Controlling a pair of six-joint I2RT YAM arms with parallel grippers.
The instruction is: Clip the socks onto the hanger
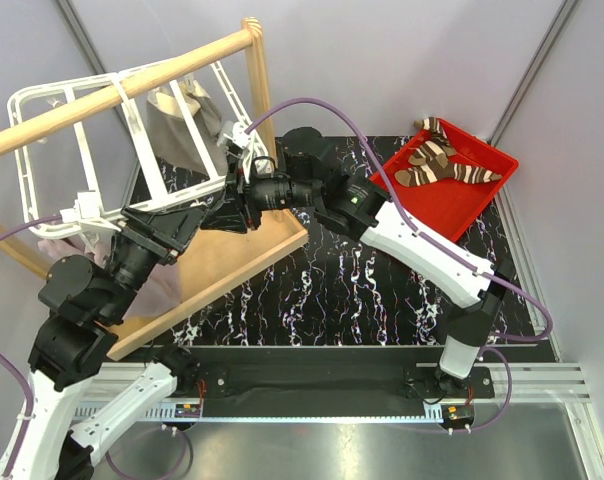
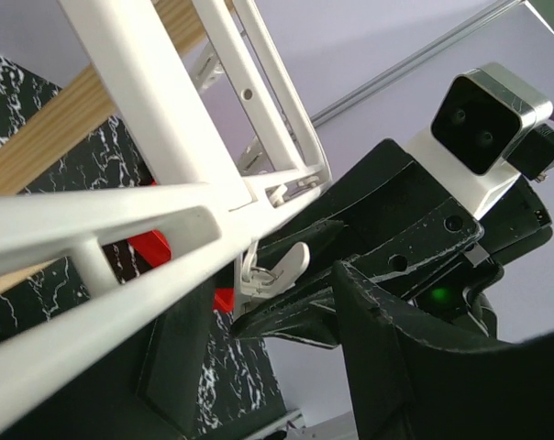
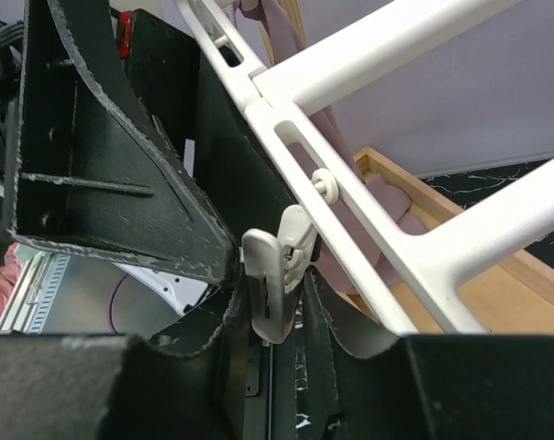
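The white hanger [image 1: 152, 202] hangs tilted under a wooden rod, its front rail in front of both grippers' tips. A white clip [image 3: 270, 289] on that rail sits between the fingers of my right gripper [image 1: 225, 215], which is shut on it. Close by on the left, my left gripper [image 1: 182, 228] has its fingers apart; in the left wrist view the clip [image 2: 275, 277] shows beyond the gap between them. Brown-and-cream striped socks [image 1: 432, 165] lie in the red tray [image 1: 432, 212]. A grey cloth piece [image 1: 177, 130] hangs behind the hanger; a pink one [image 1: 157, 292] hangs low at the left.
The wooden rod [image 1: 112, 95] and its upright [image 1: 258, 75] stand close above and behind the grippers. Below lies the rack's wooden base [image 1: 222, 262]. Bare dark marbled table [image 1: 282, 315] lies between the base and the tray.
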